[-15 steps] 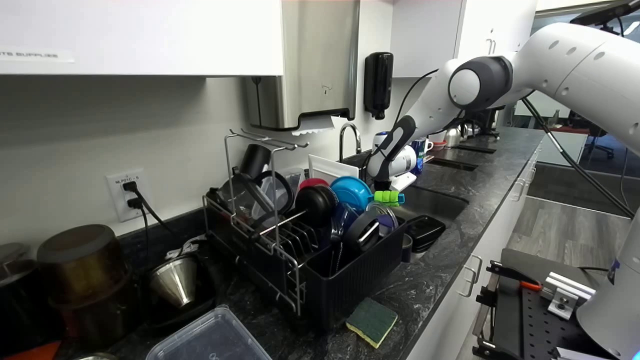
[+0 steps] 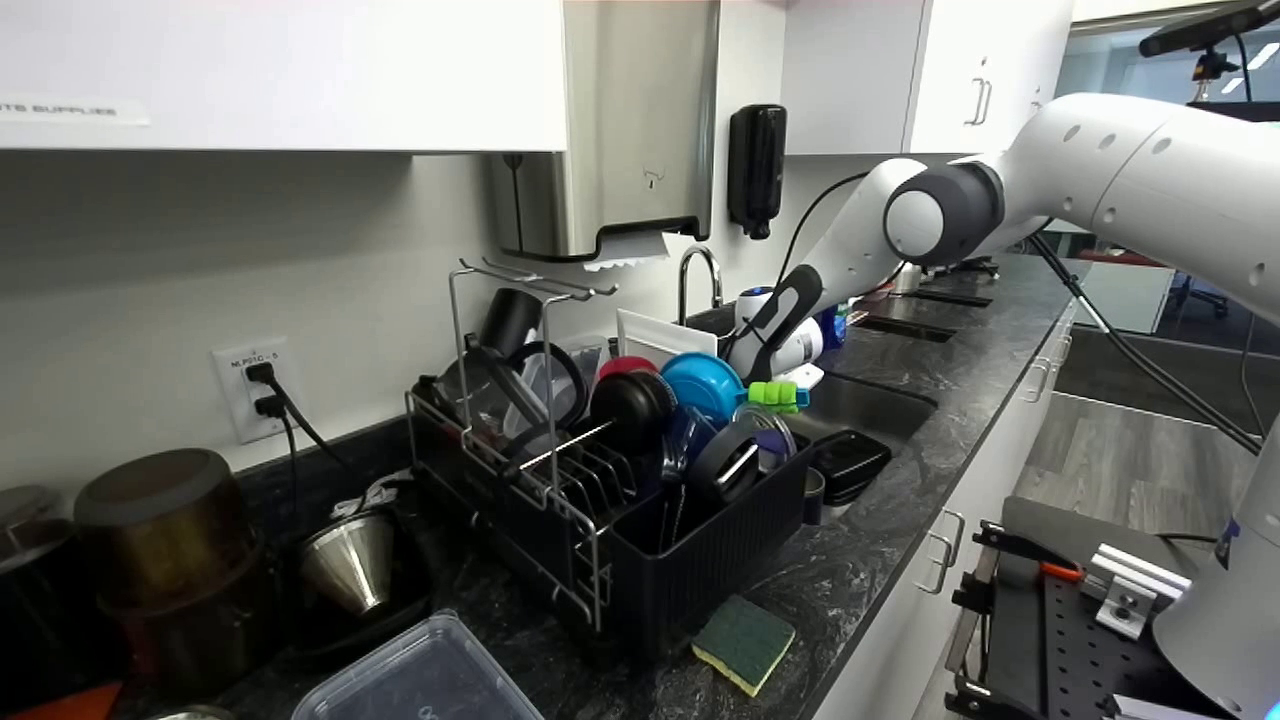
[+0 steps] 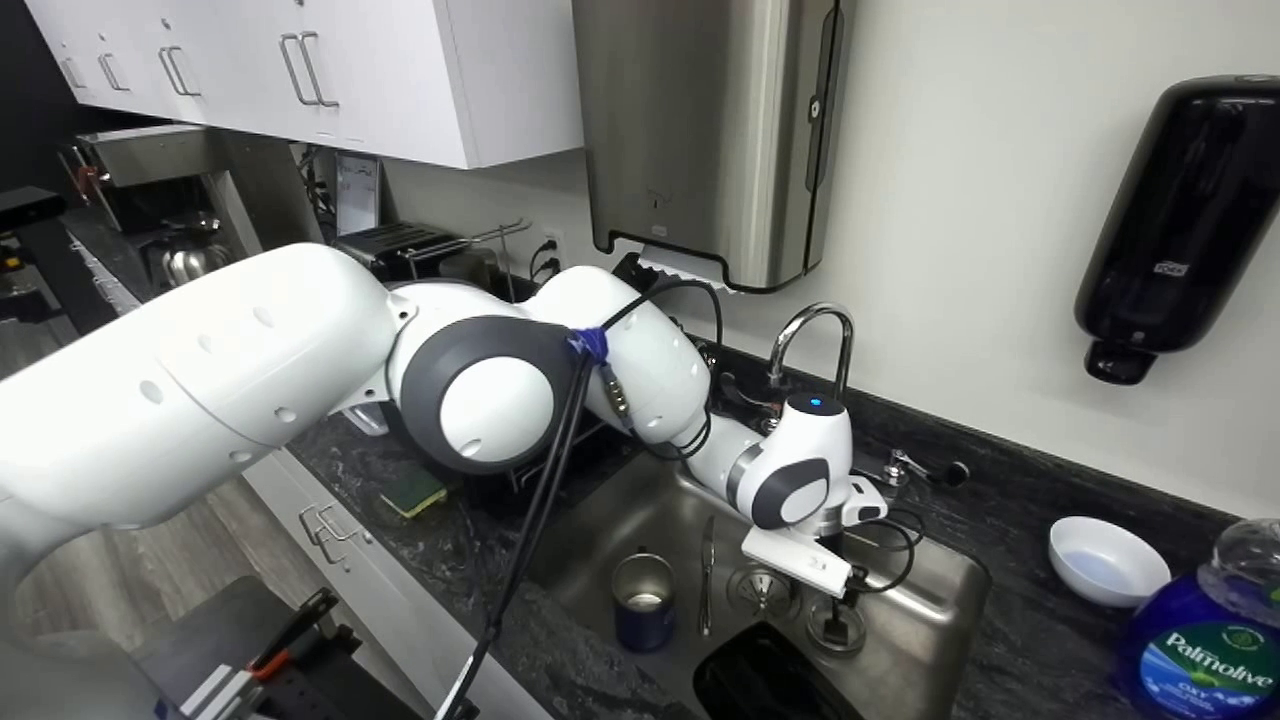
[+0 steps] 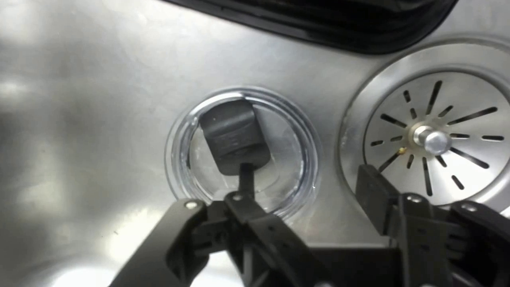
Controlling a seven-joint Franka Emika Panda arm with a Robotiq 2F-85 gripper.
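In the wrist view, my gripper hangs over the sink floor with its fingers apart. A round clear lid (image 4: 309,143) with a dark tab (image 4: 234,136) lies flat beneath it. The left fingertip overlaps the tab's lower edge; whether they touch I cannot tell. Over toward the drain strainer (image 4: 459,119) stands the right finger (image 4: 375,198). No object shows gripped between the two. In exterior view 2 the lid (image 3: 818,641) appears on the sink floor below my hand; exterior view 1 hides the fingers behind the dish rack's contents.
A black tray (image 3: 768,678) sits at the sink's front, near a dark blue mug (image 3: 644,612) and a knife (image 3: 707,576). The faucet (image 3: 828,314) rises behind the arm. A loaded dish rack (image 2: 720,528) stands beside the sink. A white bowl (image 3: 1106,562) rests on the counter.
Compared with one second ago, the arm is lower, and the hand has sunk further down into the sink area, behind the rack. The dishes in the rack have not moved.
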